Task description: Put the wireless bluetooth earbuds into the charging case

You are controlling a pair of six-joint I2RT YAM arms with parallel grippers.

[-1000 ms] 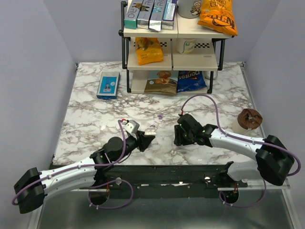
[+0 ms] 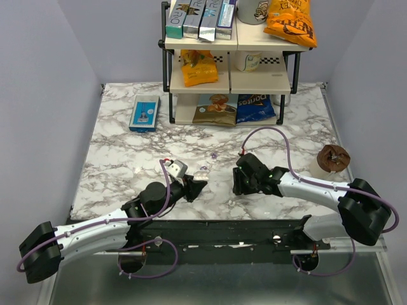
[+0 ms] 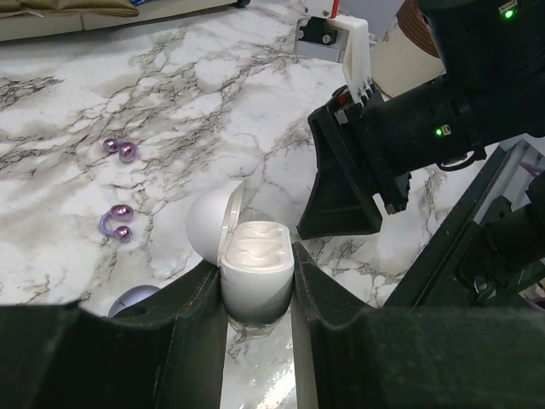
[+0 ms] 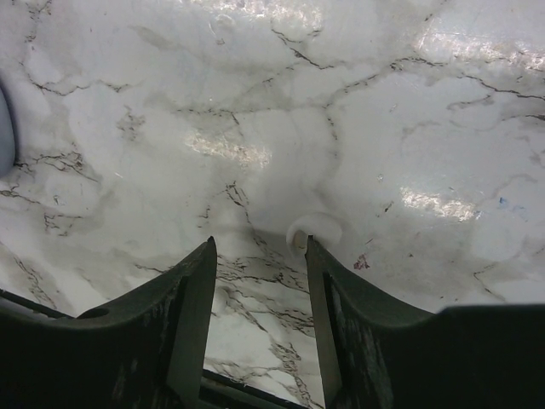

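Observation:
My left gripper (image 2: 196,185) is shut on the small white charging case (image 3: 255,273), whose lid (image 3: 213,221) stands open; the case is held above the table. Two purple clip-shaped earbuds lie apart on the marble: one farther back (image 3: 121,149), the other closer to the case (image 3: 117,223). In the top view they are tiny specks, the far earbud (image 2: 213,155) and the near earbud (image 2: 203,168). To the right of the case, my right gripper points down at the table, open and empty. Neither earbud shows in the right wrist view.
A small pale oval spot (image 4: 317,230) shows by the right gripper's fingertip; what it is I cannot tell. A shelf (image 2: 259,82) with snack bags stands at the back. A blue box (image 2: 145,114) lies back left, a brown-topped container (image 2: 332,159) at right.
The right arm has shifted very slightly. The left arm, the case and the earbuds look unmoved.

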